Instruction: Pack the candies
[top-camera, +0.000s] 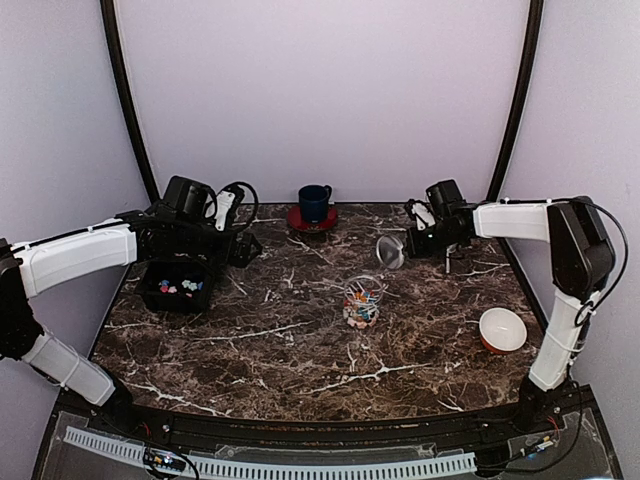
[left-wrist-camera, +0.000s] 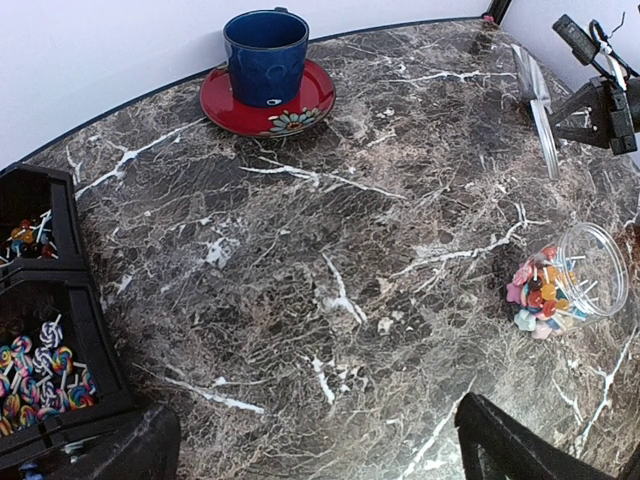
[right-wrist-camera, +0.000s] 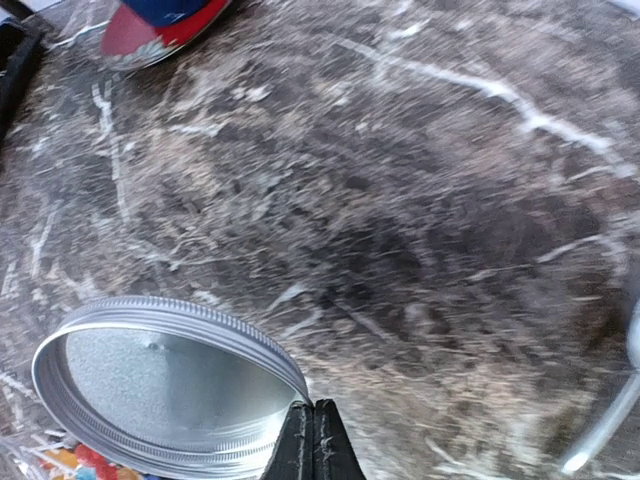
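A clear jar of colourful candies stands mid-table, seen also in the left wrist view. My right gripper is shut on the rim of a silver lid, holding it tilted in the air, behind and right of the jar. My left gripper is open above bare table, just right of the black box at the left; in its wrist view the box's compartments hold lollipops and other candies.
A blue mug stands on a red saucer at the back. A white bowl is at the right. The front and middle table are mostly clear.
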